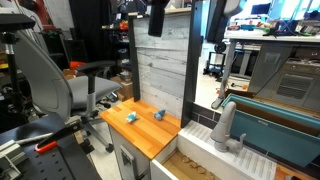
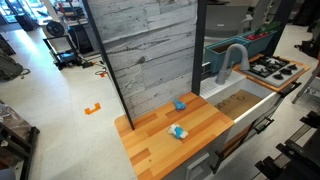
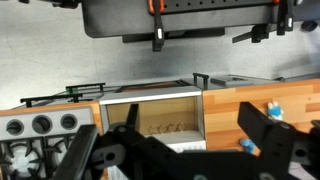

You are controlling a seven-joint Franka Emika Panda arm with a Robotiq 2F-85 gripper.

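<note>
My gripper (image 1: 186, 38) hangs at the top of exterior view 1, its two dark fingers far apart. In the wrist view the gripper is open, with empty space between its fingers, above the toy kitchen's front. A blue-and-white item (image 1: 129, 117) and a blue item (image 1: 159, 114) lie apart on the wooden counter (image 1: 140, 133). Both also show in exterior view 2: the blue-and-white item (image 2: 178, 131) is nearer the front, the blue item (image 2: 180, 104) farther back. Below the counter level a light-wood-bottomed compartment (image 3: 165, 125) is open on top and looks mostly empty.
A grey faucet (image 1: 228, 125) rises behind that compartment, beside a teal-sided basin (image 1: 270, 132). The stove top (image 2: 270, 69) is at the far end. A whitewashed plank panel (image 1: 162, 72) stands behind the counter, with a dark post (image 1: 193, 65) beside it.
</note>
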